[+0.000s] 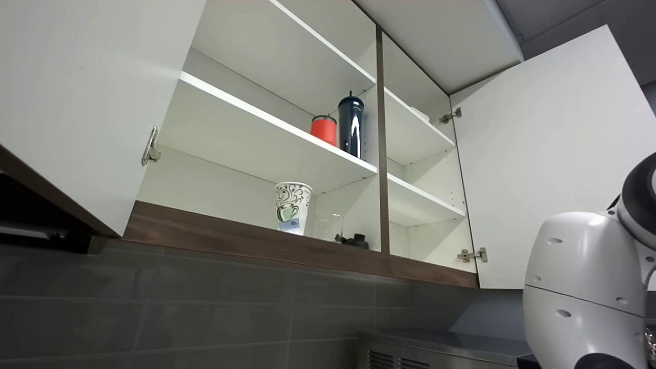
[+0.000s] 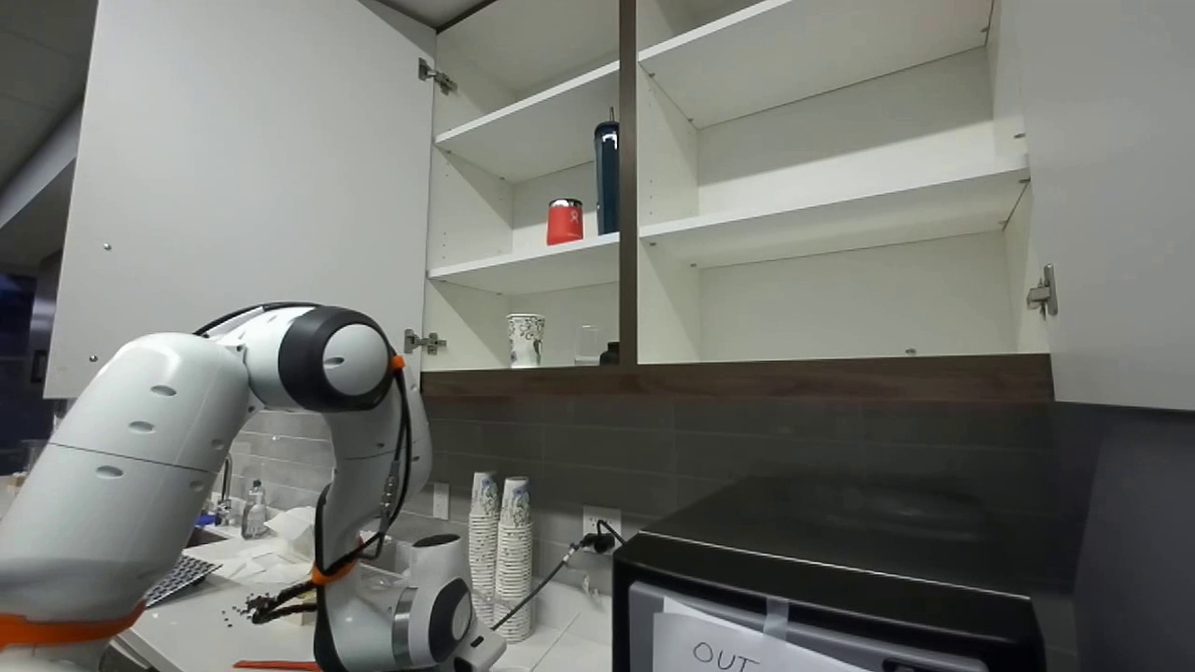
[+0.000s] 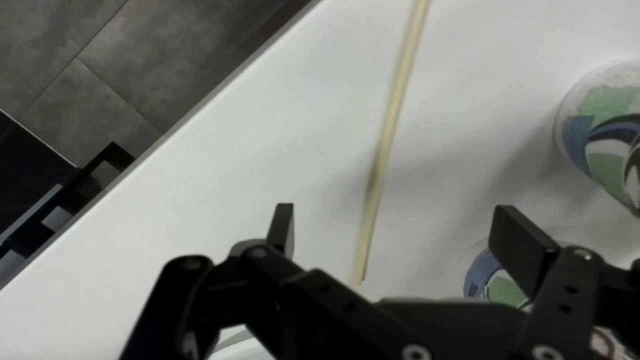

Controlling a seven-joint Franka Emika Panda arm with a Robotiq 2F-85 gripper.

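My gripper is open above a white counter (image 3: 240,156) in the wrist view, its two fingers wide apart. A thin pale wooden stick (image 3: 387,141) lies on the counter, its near end in the gap between the fingers as seen from above. Nothing is held. To the right a paper cup (image 3: 612,132) with green and blue print is partly cut off by the frame. Another printed cup (image 3: 501,285) shows behind the right finger, mostly hidden. In exterior view 2 the arm bends down to the counter beside two tall stacks of paper cups (image 2: 513,560).
An open cabinet holds a red tumbler (image 2: 565,222), a dark blue bottle (image 2: 607,179) and a patterned paper cup (image 2: 526,341). A black appliance (image 2: 829,560) stands right of the cup stacks, with a cable (image 2: 538,588) nearby. The left door (image 2: 246,179) hangs open above the arm.
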